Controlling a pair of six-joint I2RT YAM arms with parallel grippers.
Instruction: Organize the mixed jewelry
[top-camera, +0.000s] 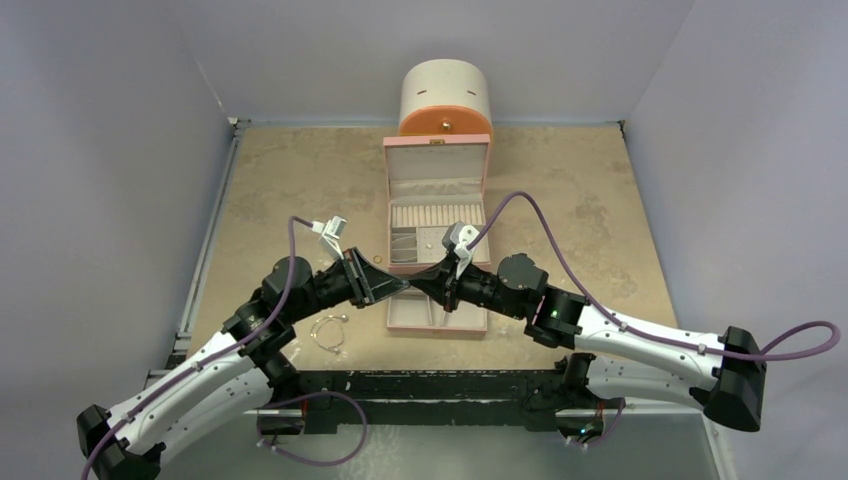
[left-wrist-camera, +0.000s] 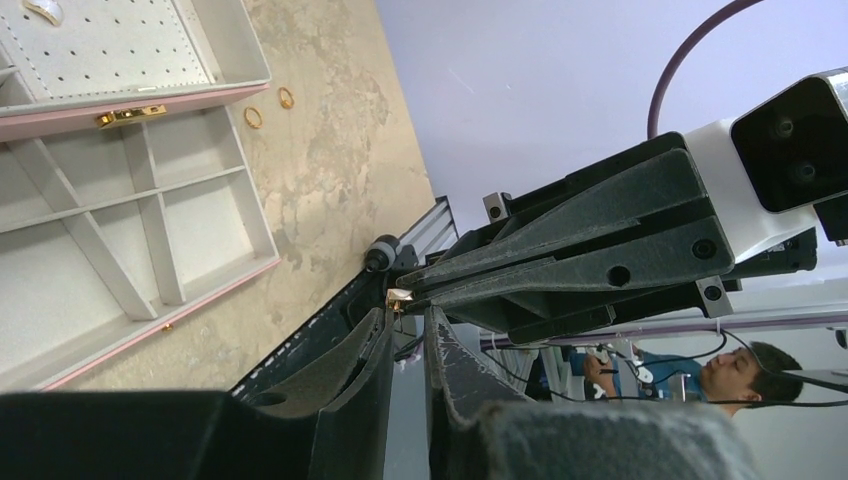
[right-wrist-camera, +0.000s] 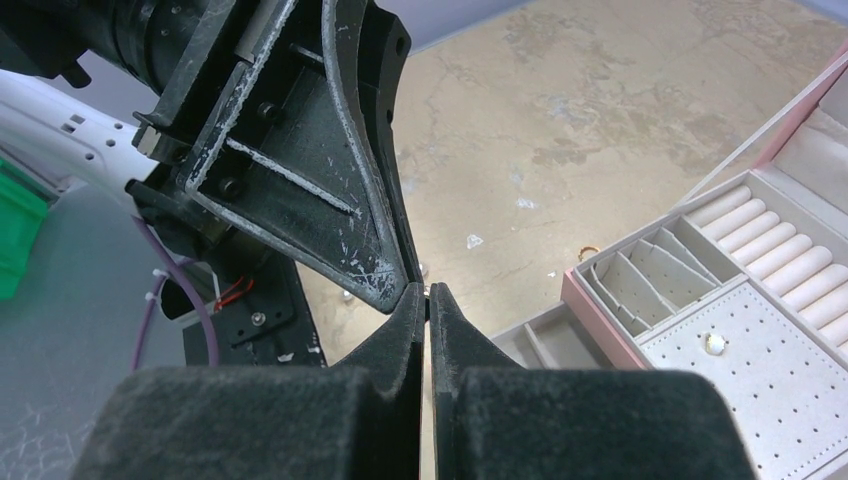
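A tiny gold and white piece of jewelry (left-wrist-camera: 399, 296), probably an earring, sits pinched in the tips of my right gripper, which is shut. My left gripper has its two fingertips on either side of the piece's lower end, with a narrow gap still between them. Both grippers meet above the front drawer of the pink jewelry box (top-camera: 437, 167). On the box's perforated panel lies a white and gold earring (right-wrist-camera: 714, 343). Three gold rings, one left of the box and two right of it, rest on the table. A bracelet (top-camera: 330, 330) lies at front left.
The pulled-out drawer (left-wrist-camera: 190, 235) has several divided compartments, empty where visible. A small gold bit (left-wrist-camera: 167, 327) is beside its front wall. An orange and white cylinder (top-camera: 447, 120) stands behind the open lid. The table's right side (top-camera: 590, 220) is otherwise clear.
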